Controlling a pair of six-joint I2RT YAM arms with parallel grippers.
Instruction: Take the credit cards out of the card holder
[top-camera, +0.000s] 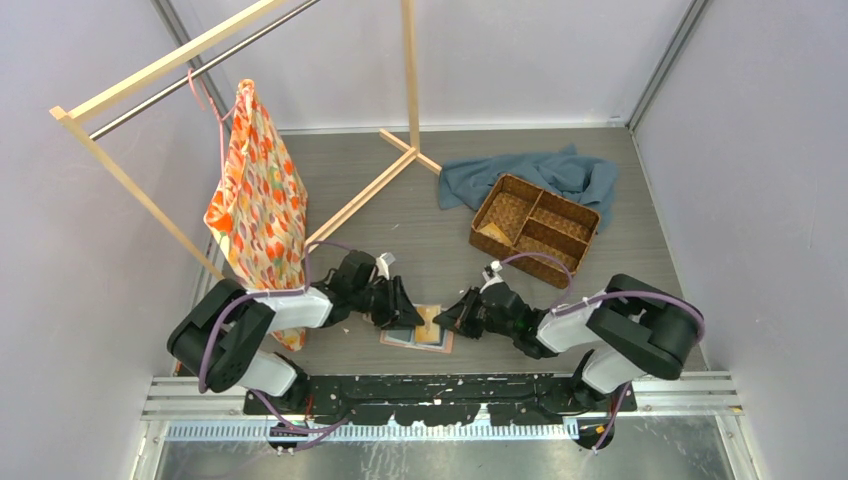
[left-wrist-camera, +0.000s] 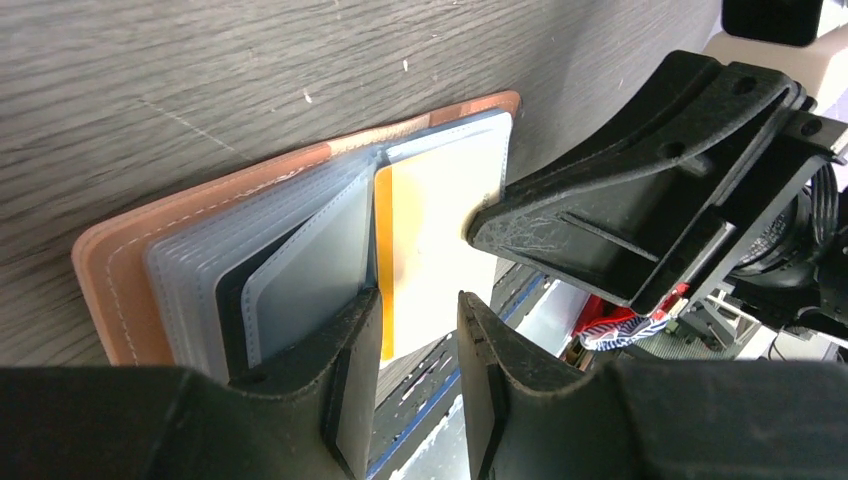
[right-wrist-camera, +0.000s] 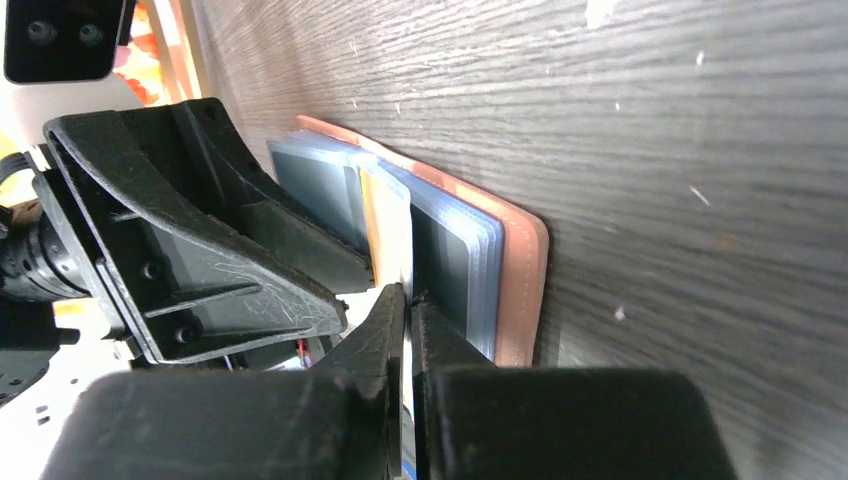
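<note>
The tan card holder lies on the table between my grippers, with clear plastic sleeves and a pale yellow card with an orange edge. My left gripper is part open over it, one finger by the card's orange edge, the other to its right. In the right wrist view my right gripper is shut on the thin edge of the yellow card, over the sleeves. The black body of the left gripper stands just beside it.
A wicker divided basket and a blue cloth lie at the back right. A wooden rack with an orange patterned cloth stands at the left. The middle table behind the holder is clear.
</note>
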